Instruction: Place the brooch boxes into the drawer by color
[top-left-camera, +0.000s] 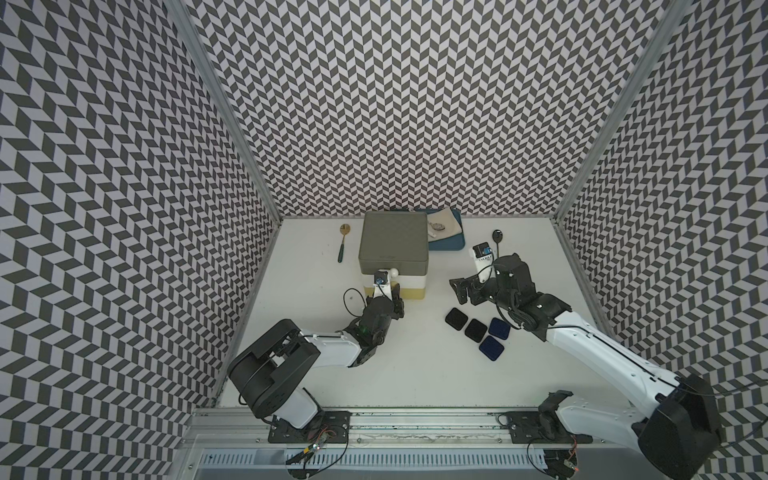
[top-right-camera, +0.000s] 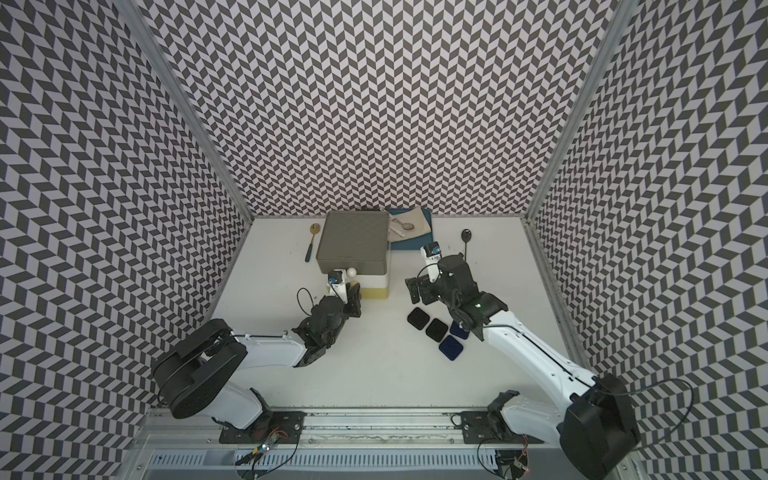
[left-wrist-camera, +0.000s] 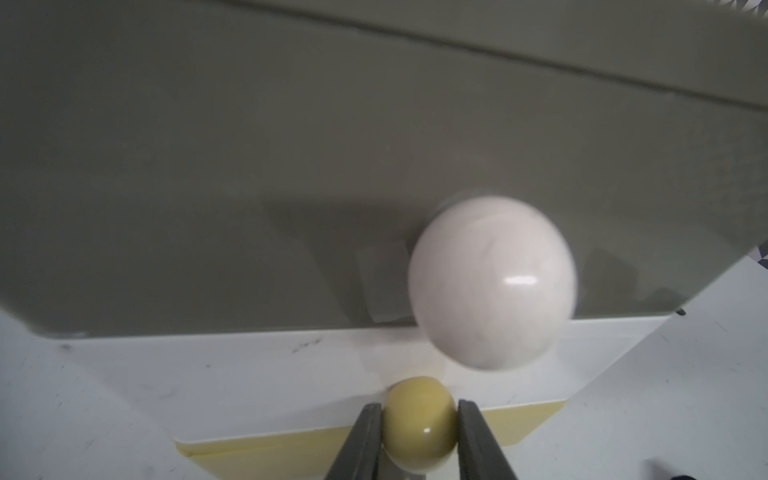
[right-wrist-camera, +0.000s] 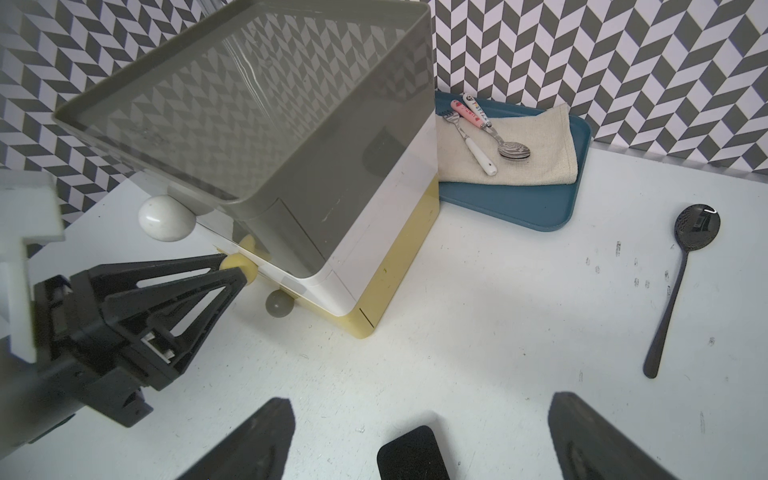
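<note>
The drawer box (top-left-camera: 393, 236) has grey, white and yellow layers, with round knobs. My left gripper has its fingers on either side of the yellow knob (left-wrist-camera: 420, 420); whether they grip it firmly is unclear. The white knob (left-wrist-camera: 492, 284) sits above. Two black brooch boxes (top-left-camera: 456, 318) and two navy ones (top-left-camera: 491, 347) lie flat on the table, right of the drawers. My right gripper hangs open above and behind them, with nothing between its fingers; a black box shows beneath it in the right wrist view.
A blue tray (right-wrist-camera: 508, 204) with a cloth and cutlery lies behind the drawers. A black spoon (right-wrist-camera: 672, 304) is at the right, a gold one (top-left-camera: 344, 232) at the left. The front middle table is clear.
</note>
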